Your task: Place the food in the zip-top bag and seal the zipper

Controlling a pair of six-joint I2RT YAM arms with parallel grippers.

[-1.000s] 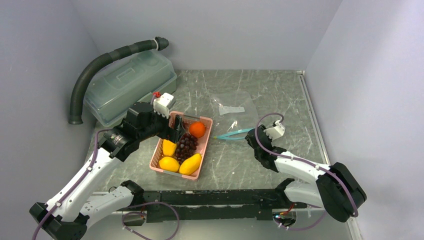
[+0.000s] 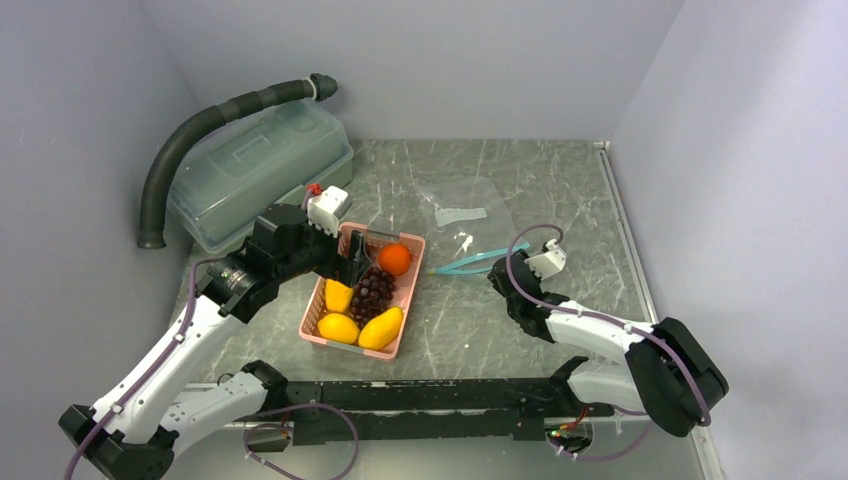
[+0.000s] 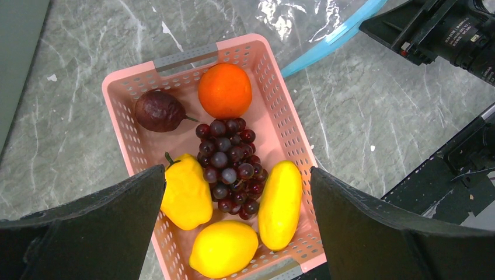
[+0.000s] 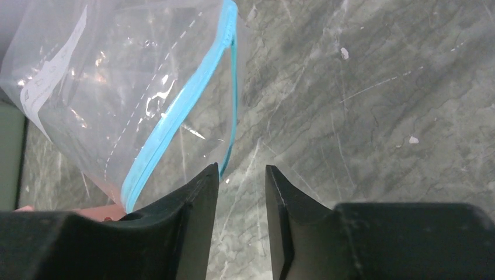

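The clear bag (image 2: 468, 212) lies flat on the table, its blue zip strip (image 4: 169, 122) facing the front; in the right wrist view the two blue lips stand apart. My right gripper is part open, bare table showing between its fingertips. The thinner blue lip ends at its left fingertip; whether they touch I cannot tell. Over the pink basket (image 3: 135, 153) my left gripper (image 2: 356, 260) hangs open and empty. Inside the basket are an orange (image 3: 225, 90), dark grapes (image 3: 227, 157), a brownish-purple fruit (image 3: 159, 111), a yellow pepper (image 3: 187, 192), a lemon (image 3: 224, 248) and a yellow mango (image 3: 280, 204).
A translucent green lidded box (image 2: 262, 165) occupies the back left, beside the basket. Grey tabletop (image 2: 560, 190) is clear behind and right of the bag, and also in front of it. A black beam (image 2: 420, 400) runs along the front edge.
The right end of the bag's blue strip has swung back, away from my right gripper, and its lips have spread. Over the last second my right gripper has shifted slightly left. My left arm has stayed still.
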